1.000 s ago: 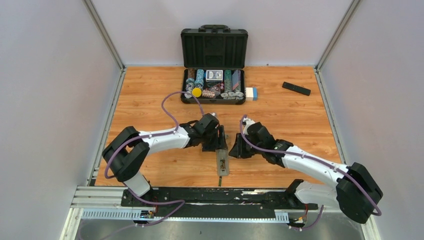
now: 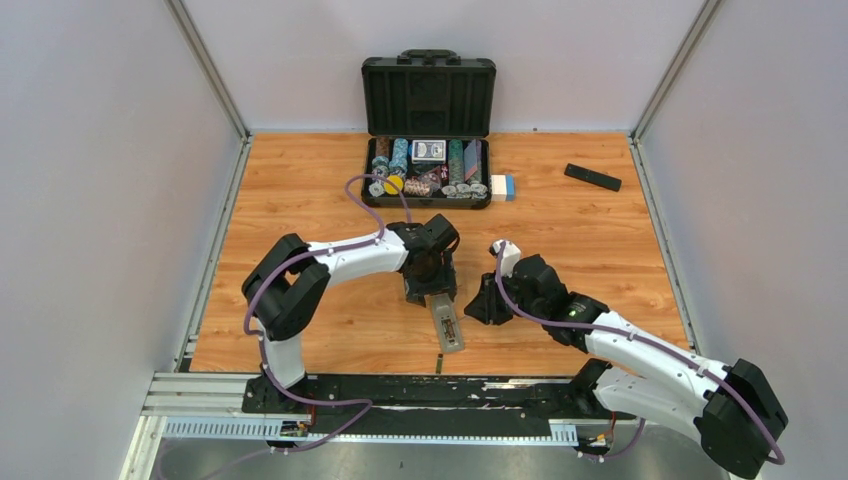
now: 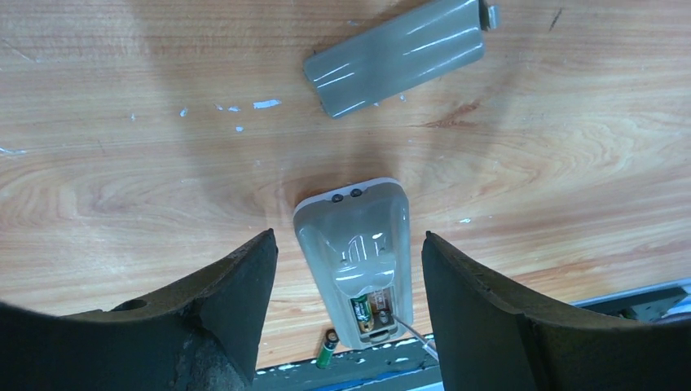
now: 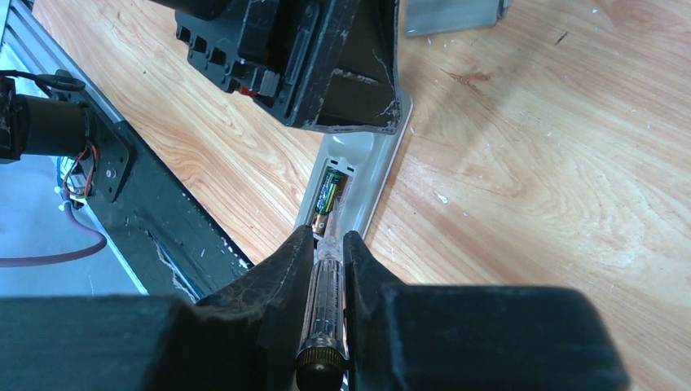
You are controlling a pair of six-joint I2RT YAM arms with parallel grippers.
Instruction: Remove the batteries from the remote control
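The grey remote control lies back up with its battery compartment uncovered. In the left wrist view a green battery sits in the compartment; what fills the slot beside it is hard to tell. A loose green battery lies just off the remote's near end. My left gripper is over the remote, open, with a finger to either side and gaps visible. My right gripper is shut on a thin screwdriver-like tool with a clear handle; its tip reaches into the compartment.
A grey cover piece lies beyond the remote. At the back stands an open black case of chips and cards, a small white-and-blue box beside it. A black remote lies far right. The table's right middle is clear.
My left arm has moved right, its gripper now over the remote's far part. The right gripper has shifted slightly right. The remote has turned a little, its near end swinging right.
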